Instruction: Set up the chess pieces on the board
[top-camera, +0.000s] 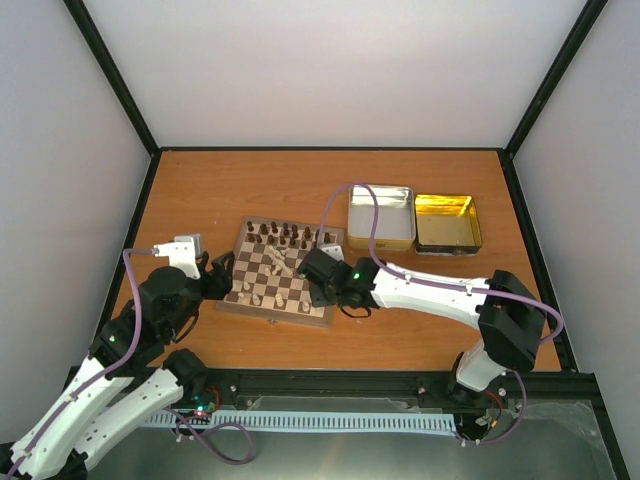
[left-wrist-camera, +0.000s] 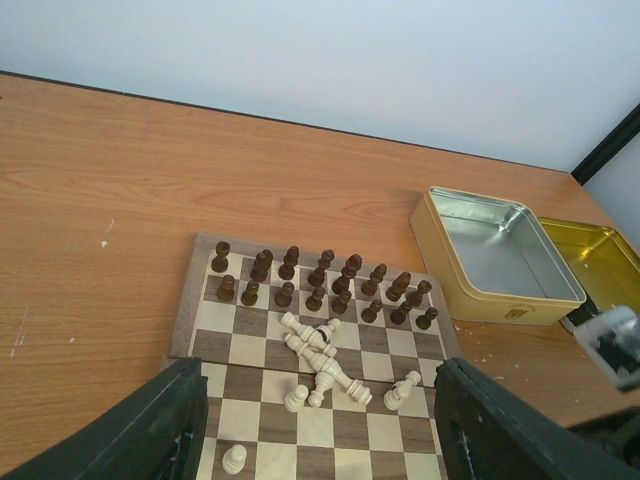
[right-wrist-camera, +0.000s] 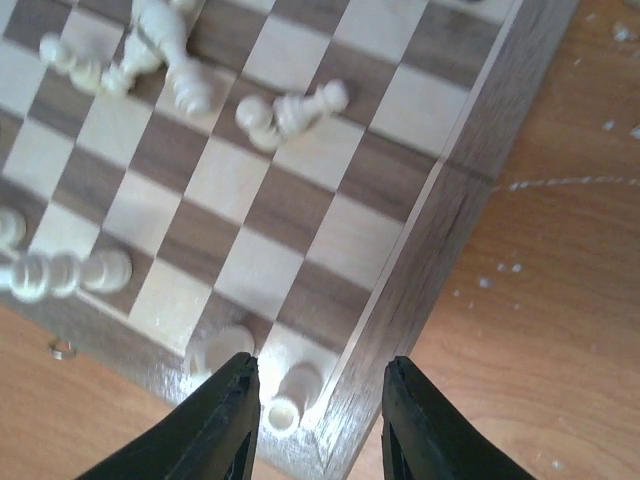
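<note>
The chessboard (top-camera: 255, 305) holds dark pieces standing in rows at the back (left-wrist-camera: 260, 265). White pieces lie tipped in a heap near the middle (left-wrist-camera: 330, 370), and a few stand on the near part (left-wrist-camera: 234, 458). My left gripper (top-camera: 225, 270) hangs over the board's left side, its fingers apart with nothing between them in its wrist view (left-wrist-camera: 323, 420). My right gripper (top-camera: 320, 290) is over the board's near right corner, fingers open (right-wrist-camera: 320, 400); a white piece (right-wrist-camera: 300, 390) stands below, between the fingertips in that view, with another (right-wrist-camera: 220, 350) beside it.
An open silver-lined tin (top-camera: 380, 215) and a gold tin (top-camera: 447, 220) sit behind and right of the board. Bare wooden table (top-camera: 510, 320) surrounds them. My right arm crosses the table's front right.
</note>
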